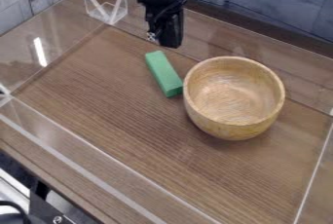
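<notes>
A green block point(164, 74) lies on the wooden table, just left of a large round wooden bowl point(235, 97). My black gripper point(164, 37) hangs above and behind the block, near the top middle of the view, apart from both block and bowl. Its fingers are small and dark here, so how far apart they stand is hard to make out.
A clear plastic object point(107, 6) is at the back left. The wooden table point(130, 150) is bare across the front and left. Its left edge runs along a dark gap at the lower left.
</notes>
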